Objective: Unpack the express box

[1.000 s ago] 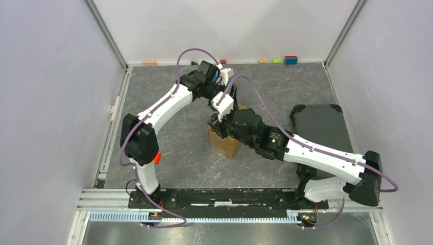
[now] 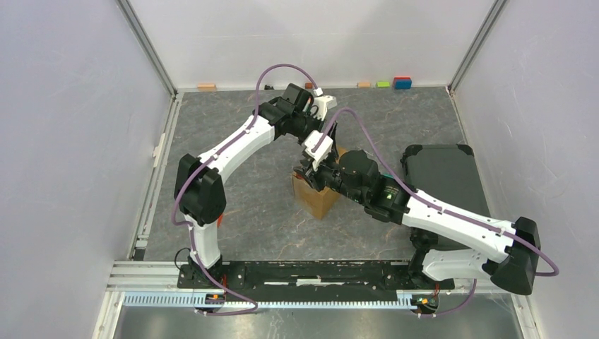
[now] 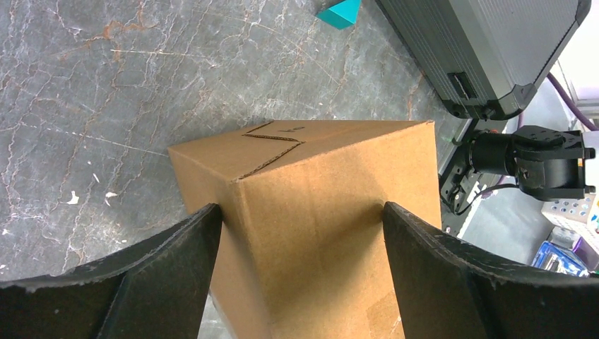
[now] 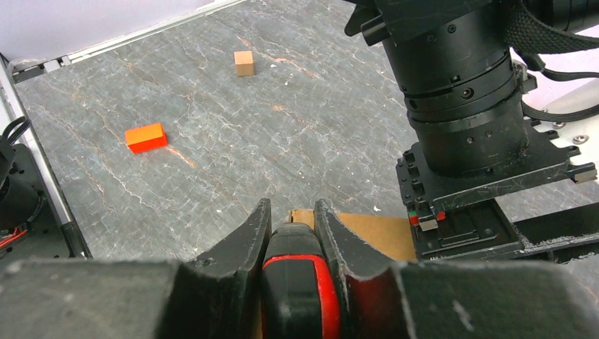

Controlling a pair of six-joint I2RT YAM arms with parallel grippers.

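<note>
The brown express box (image 2: 316,201) stands mid-table, partly hidden under both arms in the top view. My left gripper is part open around a corner end of the box (image 3: 318,254), one finger at each side. My right gripper is shut on a red-and-black tool (image 4: 297,289) at the box's edge; what the tool's tip touches is hidden.
A dark grey case (image 2: 441,183) takes up the right side. A red block (image 4: 146,138), a wooden cube (image 4: 244,63) and a teal triangular block (image 3: 341,13) lie loose. Small blocks line the back wall. The left table area is mostly clear.
Both arms and the box have shifted slightly to the right in the top view; the arms remain over the box.
</note>
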